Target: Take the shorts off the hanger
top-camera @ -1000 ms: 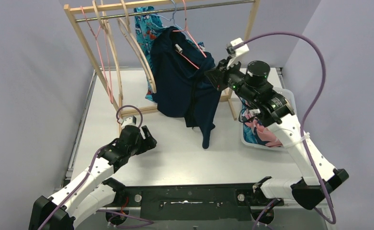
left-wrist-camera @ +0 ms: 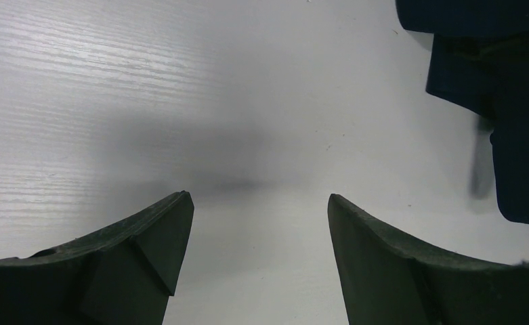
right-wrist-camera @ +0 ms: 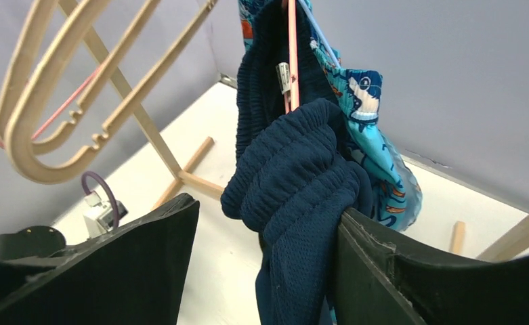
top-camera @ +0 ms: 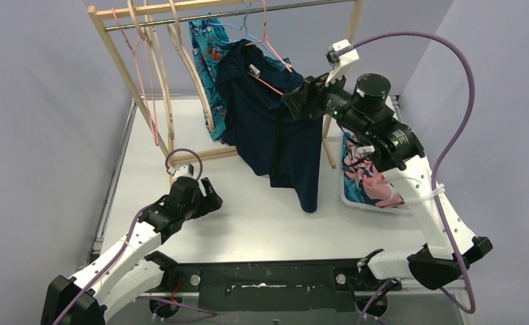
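Navy shorts hang from a pink hanger on the rack's rail, their right side sagging low. My right gripper is up at the right of their waistband. In the right wrist view its fingers are open, and the bunched navy waistband lies between them, against the right finger. The pink hanger still runs into the waistband there. My left gripper stands open and empty low over the table at left; the shorts' dark hem shows at the right of its view.
Patterned teal shorts hang behind the navy ones. Bare wooden hangers and a pink one hang at left. A white basket of clothes stands at right. The front table is clear.
The right gripper moved up. The navy shorts and hangers swung along with it, and the lower leg now spreads farther right. The left arm stayed still.
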